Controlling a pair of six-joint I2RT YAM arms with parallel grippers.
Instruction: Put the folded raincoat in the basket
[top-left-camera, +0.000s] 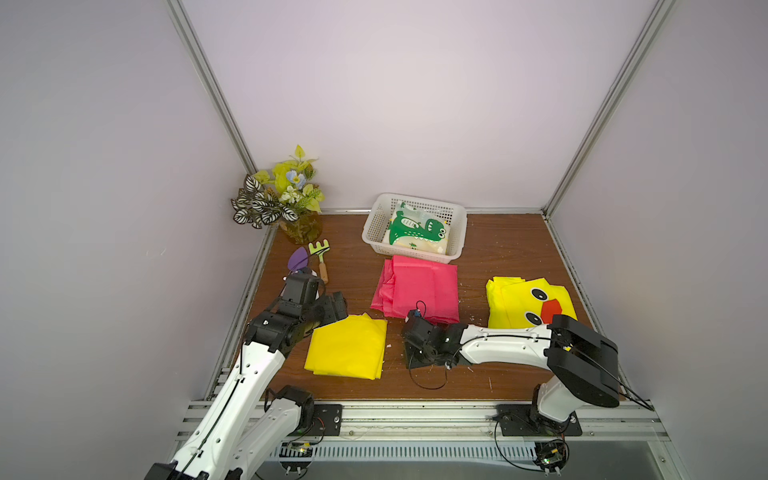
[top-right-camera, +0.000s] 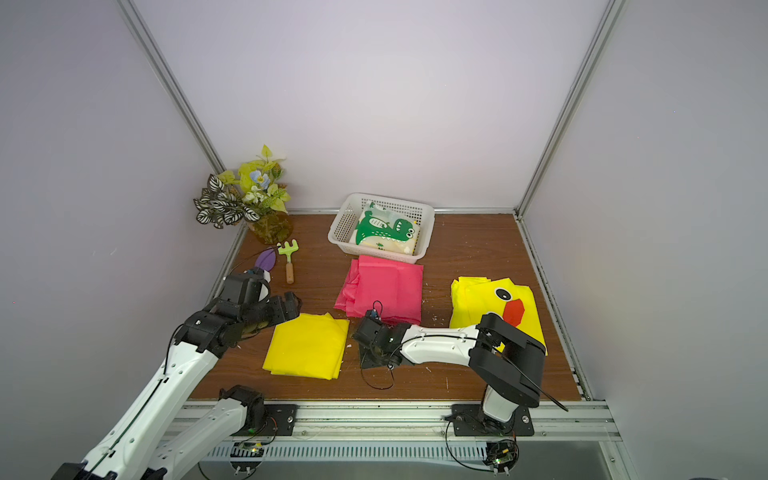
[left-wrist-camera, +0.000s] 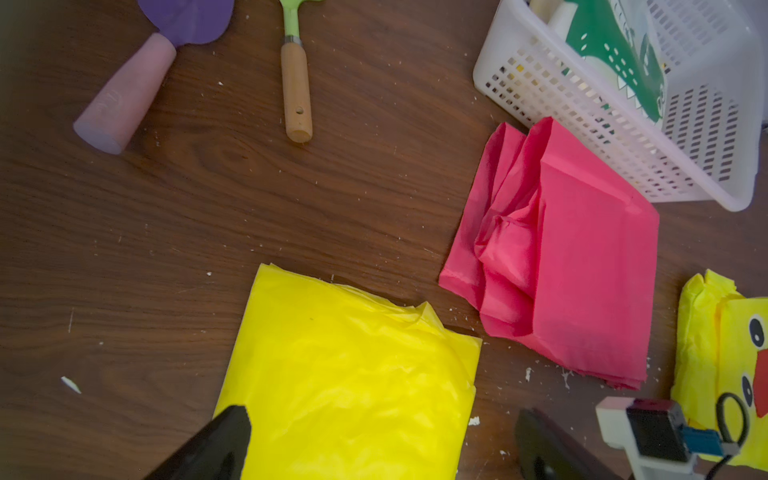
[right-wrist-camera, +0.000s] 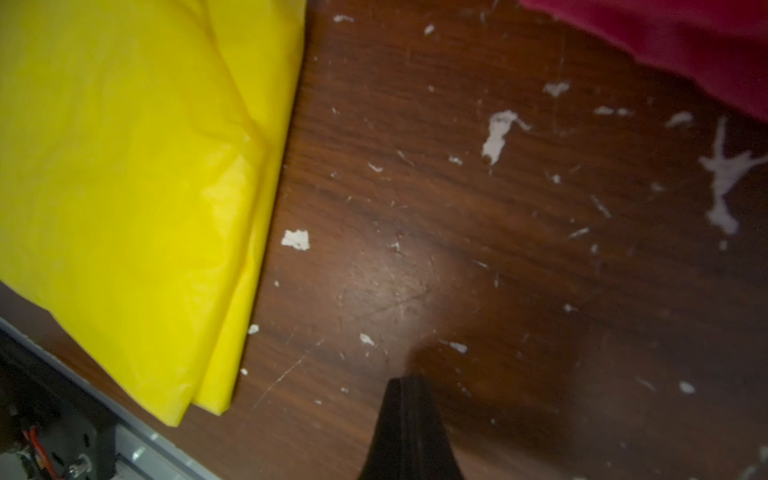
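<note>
A plain yellow folded raincoat (top-left-camera: 345, 347) lies flat at the front left of the table. My left gripper stands open above it; in the left wrist view its fingers (left-wrist-camera: 216, 448) are wide apart with the raincoat lying below between them. My right gripper is shut, with bare wood under its tips and nothing between them. The raincoat's right edge lies to its left, a clear gap away. At the back, the white basket (top-left-camera: 373, 232) holds a bag with a green dinosaur (top-left-camera: 420, 230).
A pink folded cloth (top-left-camera: 420, 284) lies in front of the basket. A yellow duck-faced bundle (top-left-camera: 512, 300) is at right, partly behind the right arm. A purple trowel (left-wrist-camera: 192, 16), a green fork (top-left-camera: 320, 248) and a flower vase (top-left-camera: 301, 229) stand left.
</note>
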